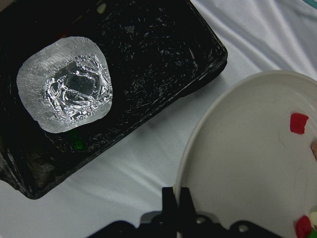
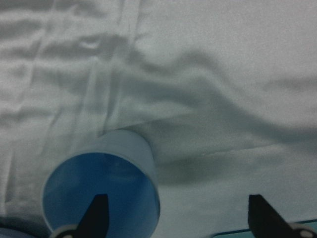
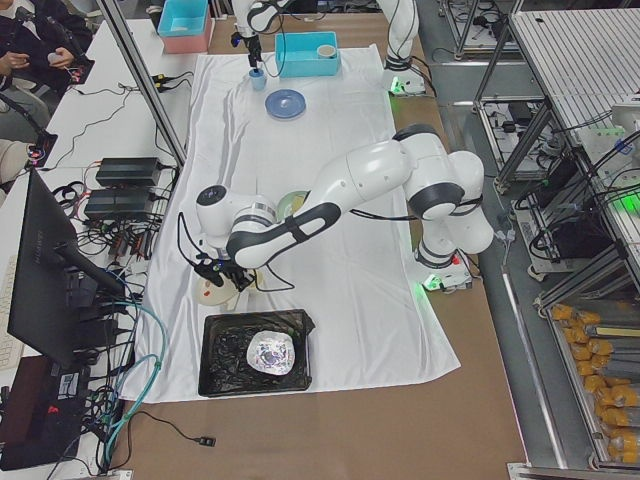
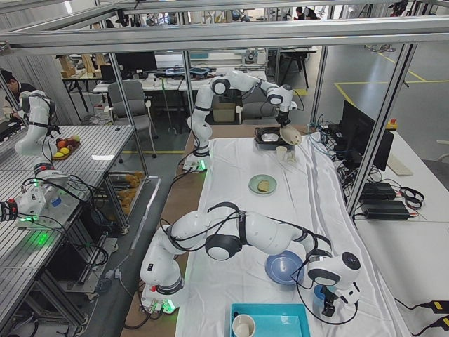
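My left gripper is shut on the rim of a cream plate [image 1: 237,158] carrying red, green and pale bits. Beside it lies a black plastic-lined tray [image 1: 148,74] holding a crumpled foil piece [image 1: 64,84]. My right gripper stands open above the white cloth at a blue cup [image 2: 124,193], one finger over the cup's mouth in the right wrist view.
A blue plate [image 4: 284,270] and a turquoise bin [image 4: 270,316] with a cup inside are near the right arm. A green plate [image 4: 262,182] with a yellow item sits mid-table; pale cups [image 4: 281,152] stand near the black tray.
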